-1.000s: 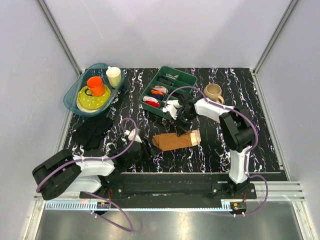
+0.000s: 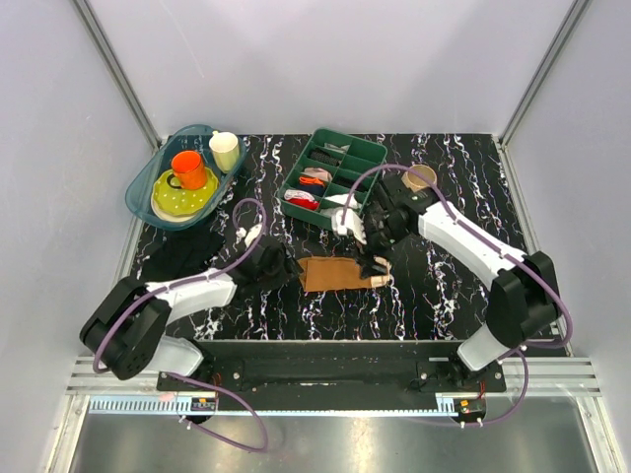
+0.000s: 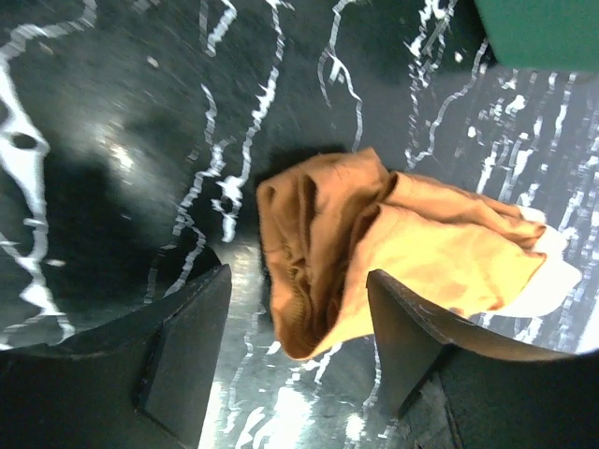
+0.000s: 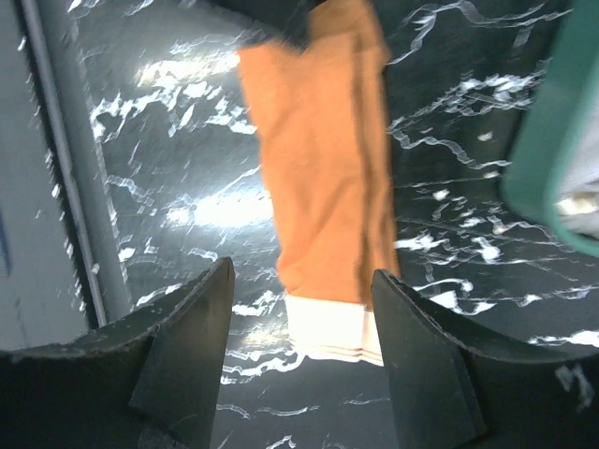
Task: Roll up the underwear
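Observation:
The orange-brown underwear (image 2: 333,276) lies folded flat in a narrow strip, white band at its right end. In the left wrist view its near end (image 3: 318,243) is creased; my left gripper hovers beside that end, fingers apart. My right gripper is above the white-band end (image 4: 328,323), fingers apart, with nothing visibly held. In the top view both grippers are dark shapes at either end of the strip.
A green divided box (image 2: 347,140) with items stands behind the underwear. At the back left are a blue tray (image 2: 145,187) with cups and plates and black cloths (image 2: 173,258). A tan cup (image 2: 424,172) sits back right.
My right gripper and arm have swung rightward toward the band end. My left gripper moved slightly back left. The underwear shifted slightly.

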